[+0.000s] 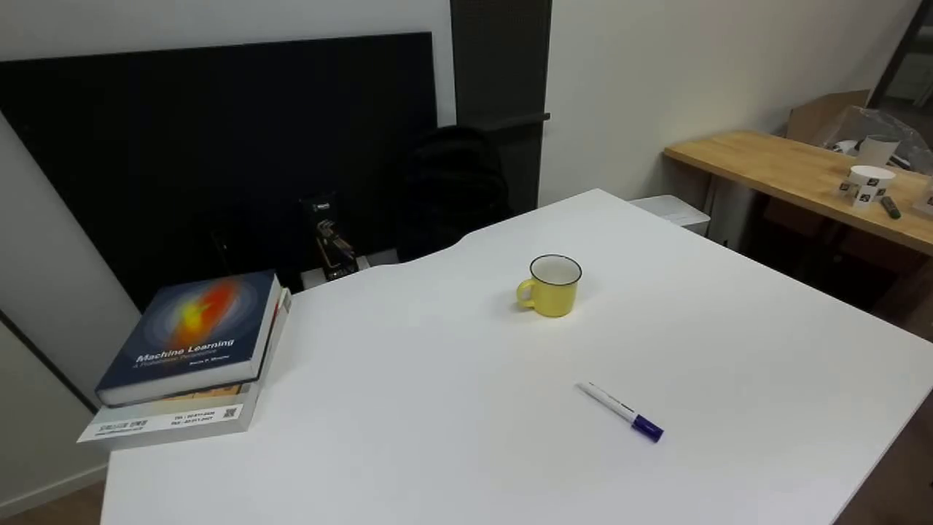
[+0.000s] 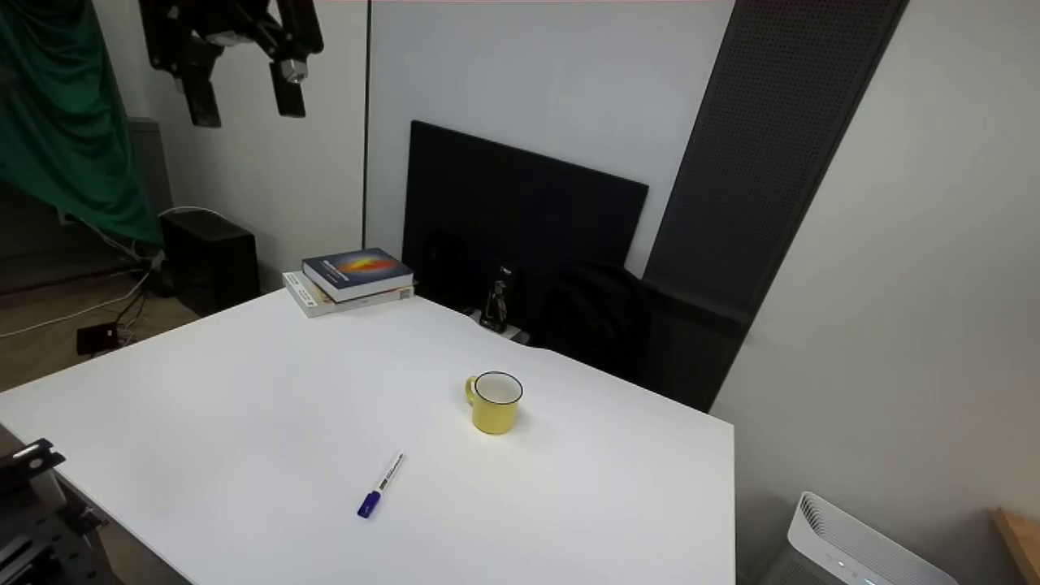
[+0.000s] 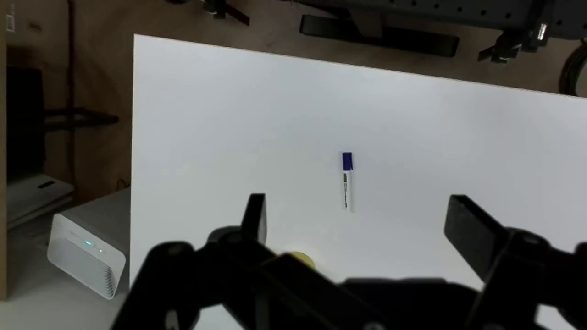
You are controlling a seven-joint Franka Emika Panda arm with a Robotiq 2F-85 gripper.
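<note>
My gripper (image 2: 245, 109) hangs high above the table at the upper left of exterior view 2, open and with nothing between its fingers. In the wrist view its two fingers (image 3: 476, 236) stand wide apart. A white marker with a purple cap (image 1: 621, 411) lies flat on the white table, well below the gripper; the wrist view shows the marker (image 3: 347, 181) beyond the gap between the fingers. Behind it a yellow mug (image 1: 553, 289) with a dark rim stands upright, apart from the marker. Only a sliver of the mug (image 3: 303, 259) shows in the wrist view, the rest hidden by the gripper.
Two stacked books (image 1: 188, 341) lie at the table's left edge. A black panel (image 2: 526, 205) stands behind the table. The white tabletop (image 1: 393, 394) is otherwise bare. A white appliance (image 3: 88, 253) sits off the table's side.
</note>
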